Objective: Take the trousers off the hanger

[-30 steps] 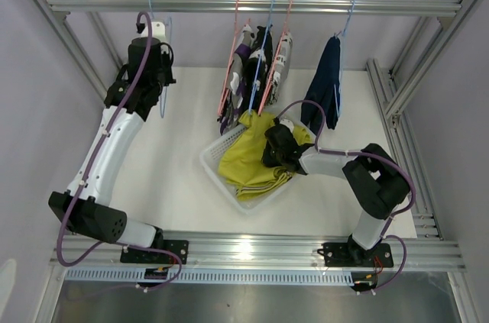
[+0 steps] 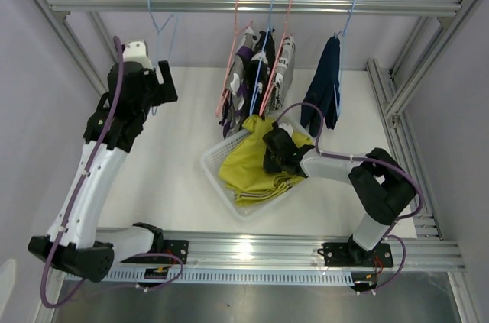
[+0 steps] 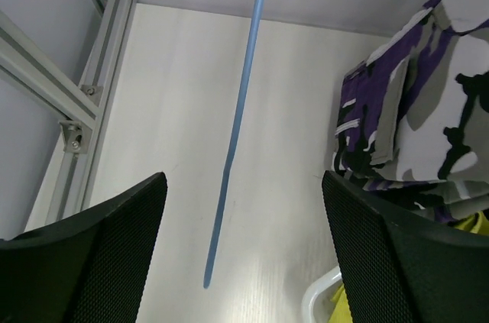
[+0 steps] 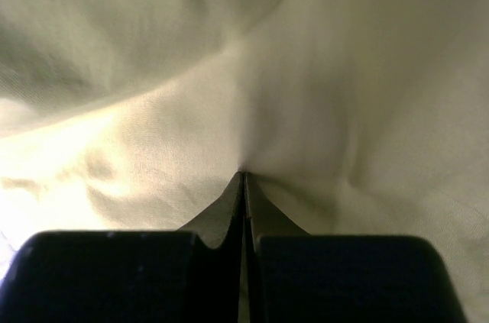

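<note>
Yellow trousers [image 2: 248, 163] lie heaped in a white basket [image 2: 212, 163]. My right gripper [image 2: 276, 151] is down on them; in the right wrist view its fingertips [image 4: 233, 193] meet, pressed against pale cloth. An empty blue hanger [image 2: 159, 40] hangs at the left of the rail, its bar [image 3: 238, 109] upright beyond my left gripper's fingers. My left gripper [image 2: 160, 82] stands open beside that hanger, nothing between its fingers.
Patterned garments [image 2: 241, 79] hang on pink and blue hangers above the basket. Dark navy trousers [image 2: 325, 79] hang at the right. The rail [image 2: 199, 4] spans the top; the white floor at left is clear.
My left arm has shifted left and toward the front, and its gripper's fingers have come apart from around the empty hanger. The right arm has barely moved.
</note>
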